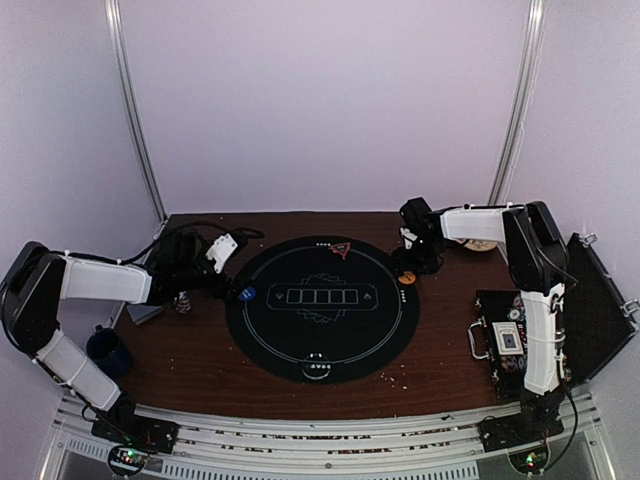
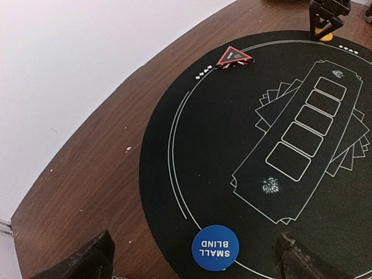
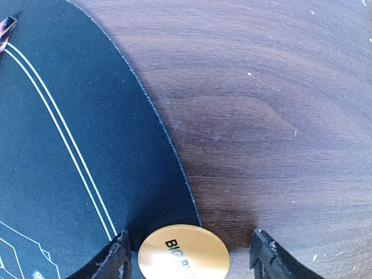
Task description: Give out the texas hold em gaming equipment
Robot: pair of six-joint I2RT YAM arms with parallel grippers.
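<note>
The round black poker mat (image 1: 325, 340) lies mid-table. At its left edge is the blue SMALL BLIND disc (image 2: 215, 247), flat on the mat. My left gripper stands open beside it, nothing held. By the mat's right edge rests the yellow-orange BIG BLIND disc (image 3: 183, 256), its lower part cut off by the frame. My right gripper has its fingers apart on either side of this disc, with a clear gap on the right and a small one on the left. A red-bordered triangular piece (image 2: 234, 56) sits at the mat's far edge.
An open black case (image 1: 505, 365) with a silver handle and gaming pieces stands at right, its lid (image 1: 600, 300) leaning outward. A dark blue mug (image 1: 108, 350) is at front left. Bare wood (image 1: 250, 385) lies around the mat.
</note>
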